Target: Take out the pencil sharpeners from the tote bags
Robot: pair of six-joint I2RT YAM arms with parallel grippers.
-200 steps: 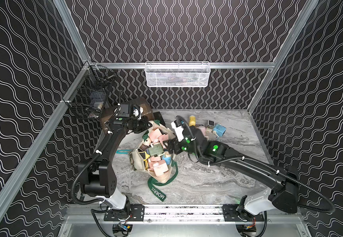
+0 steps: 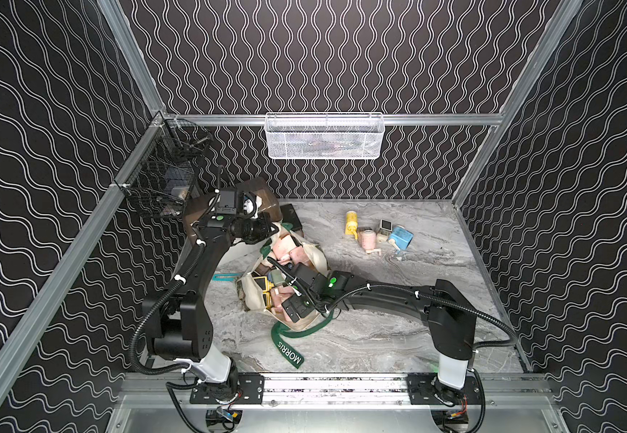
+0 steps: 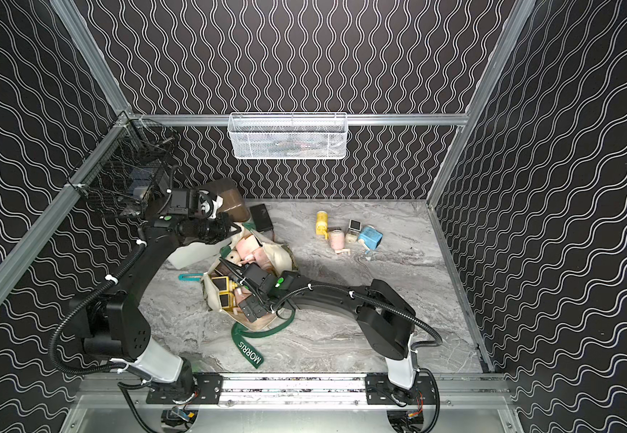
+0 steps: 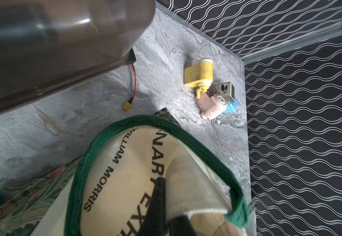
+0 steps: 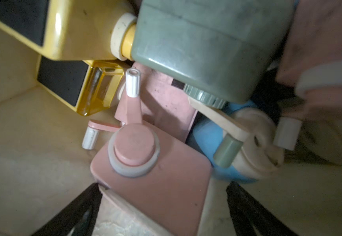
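The cream tote bag (image 2: 254,294) with green straps stands open on the table, holding several pencil sharpeners. In the left wrist view my left gripper is shut on the bag's rim, the cloth folding at its fingers. My right gripper is open, pointing into the bag. A pink sharpener (image 5: 171,169) with a crank lies between and just beyond its fingertips, not gripped. Around it are a green sharpener (image 5: 206,43), a yellow one (image 5: 86,31), and a blue one (image 5: 208,137). The right arm hides part of the bag from above.
On the table right of the bag stand a yellow sharpener (image 2: 351,222), a pink one (image 2: 368,240) and a blue one (image 2: 401,237). A brown translucent bin (image 4: 60,43) is close behind the left gripper. Free table lies at front right.
My right arm has swung left from beside the table sharpeners and now reaches over the bag, its gripper down at the front part. The left arm has stayed still.
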